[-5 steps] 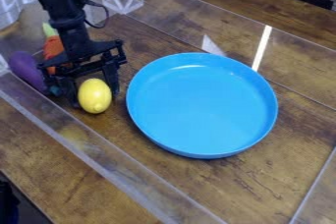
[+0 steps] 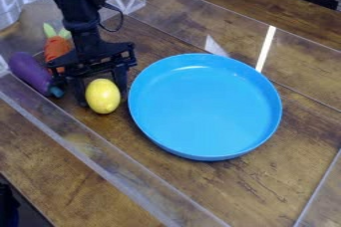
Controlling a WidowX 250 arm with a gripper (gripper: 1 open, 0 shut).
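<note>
The black gripper (image 2: 96,77) reaches down from the top left and is shut on a yellow egg-shaped object (image 2: 103,96), holding it low over the wooden table, just left of a large blue plate (image 2: 204,107). The lower fingertips are partly hidden behind the yellow object.
A purple eggplant-like item (image 2: 30,71) and an orange carrot-like item (image 2: 58,44) lie left of the gripper. The wooden table (image 2: 253,196) is open at the bottom and right, with clear panel edges crossing it.
The gripper and yellow object have shifted very slightly to the right; the plate stays in place.
</note>
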